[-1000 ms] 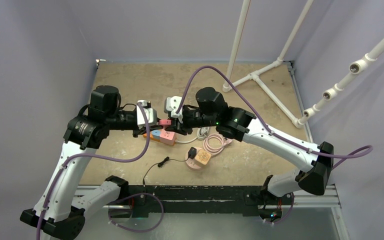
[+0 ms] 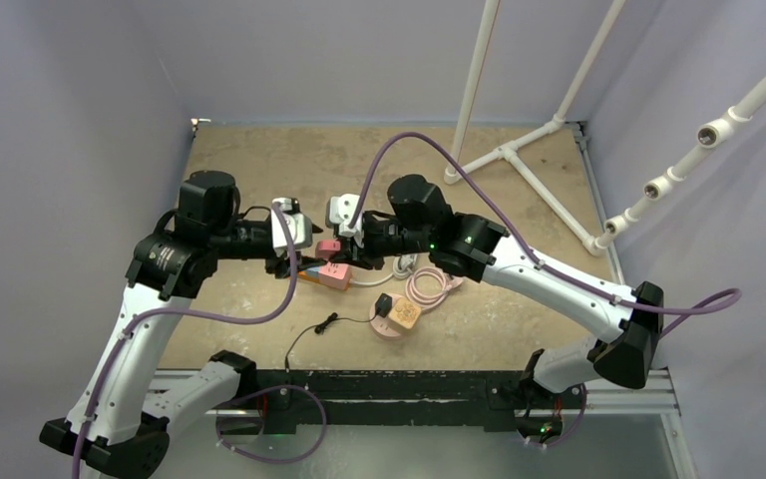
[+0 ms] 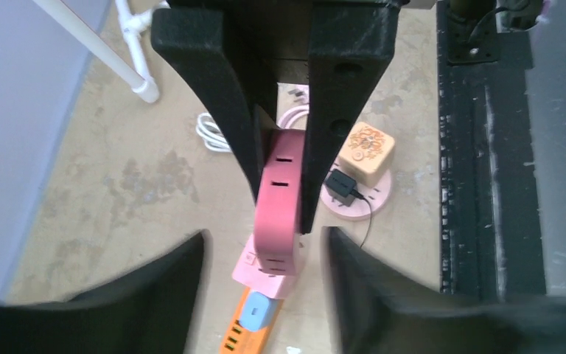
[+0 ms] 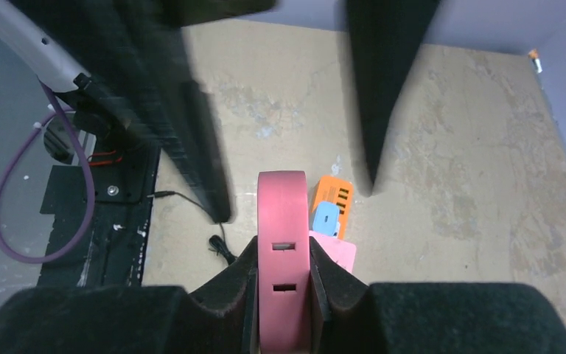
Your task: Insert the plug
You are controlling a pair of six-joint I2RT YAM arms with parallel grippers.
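A pink plug-like block with dark slots is held in my right gripper, shut on it; it also shows as the pink block (image 3: 280, 206) in the left wrist view. My left gripper faces it from the other side, fingers blurred and apart, with clear gaps beside the block. Beneath, an orange and pink power strip (image 3: 243, 328) with a blue part lies on the table, partly hidden by the grippers and block.
A cream block (image 2: 404, 315) and black adapter (image 2: 384, 305) sit on a pink round base. Coiled cables (image 2: 427, 289) lie right of centre, white pipes (image 2: 549, 195) at the back right.
My left gripper's fingers have parted from the pink block in the top view. The right arm is essentially still.
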